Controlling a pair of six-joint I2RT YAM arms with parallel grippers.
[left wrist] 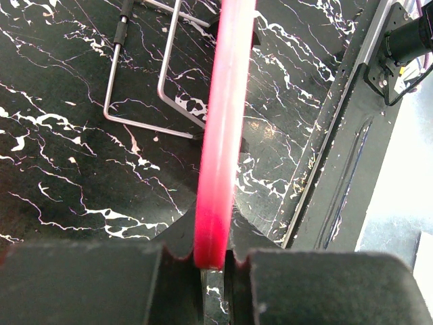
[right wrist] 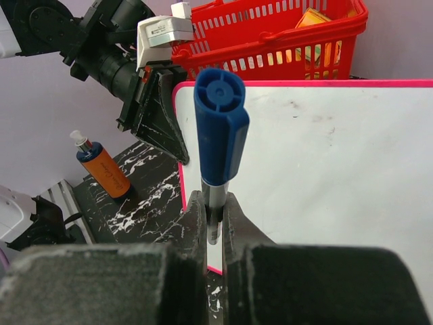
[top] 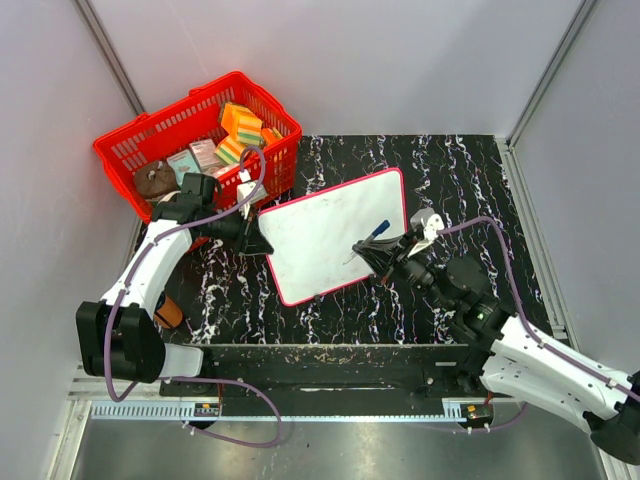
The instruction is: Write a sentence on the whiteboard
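Note:
The whiteboard (top: pixel 320 232), with its pink-red rim, leans at a slant across the middle of the top view. Its face carries faint smudges but no readable writing. At its left edge my left gripper (top: pixel 266 247) is part open around the rim; in the left wrist view the pink edge (left wrist: pixel 220 135) runs down between both fingers. My right gripper (top: pixel 362 256) is shut on a blue-ended pen (top: pixel 379 229) in front of the board's lower right. In the right wrist view the pen (right wrist: pixel 220 128) stands between the fingertips. Whether its tip touches the board is hidden.
A red basket (top: pixel 165 127) with packets and sponges stands behind the board's left end. An orange bottle (right wrist: pixel 107 170) sits at the far left. Bent metal stand bars (left wrist: pixel 149 125) show behind the board. Marble table (top: pixel 500 230) is clear to the right.

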